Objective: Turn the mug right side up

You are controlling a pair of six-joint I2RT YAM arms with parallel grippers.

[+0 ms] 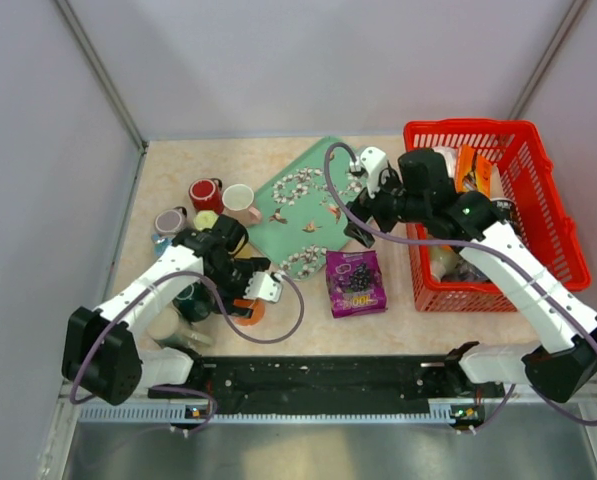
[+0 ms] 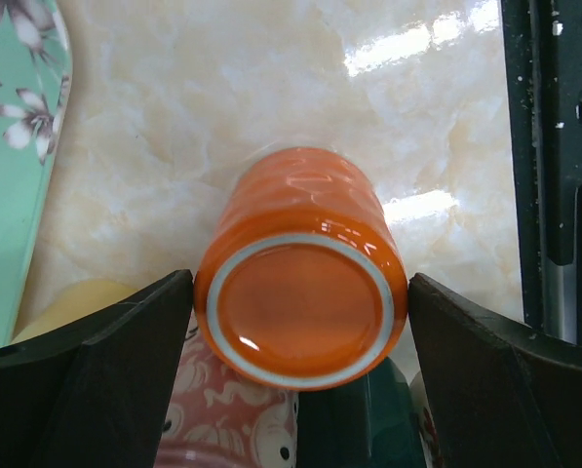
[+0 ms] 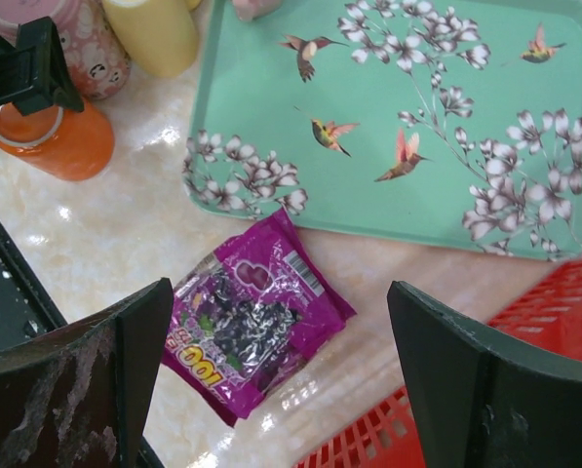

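An orange mug [image 2: 300,312] lies close under my left gripper [image 1: 240,290]; in the left wrist view its round base faces the camera, between the two open fingers, which are right at its sides. Whether they touch it I cannot tell. The same orange mug [image 3: 66,151] shows at the left of the right wrist view, partly behind the left gripper. My right gripper [image 1: 363,215] stands open above the table near the basket, with nothing held between its fingers.
A green floral tray [image 3: 368,195] lies behind a purple snack bag [image 1: 356,285]. A red basket [image 1: 558,240] full of goods is at right. Other mugs [image 1: 240,203] crowd the left side. Bare table lies around the bag.
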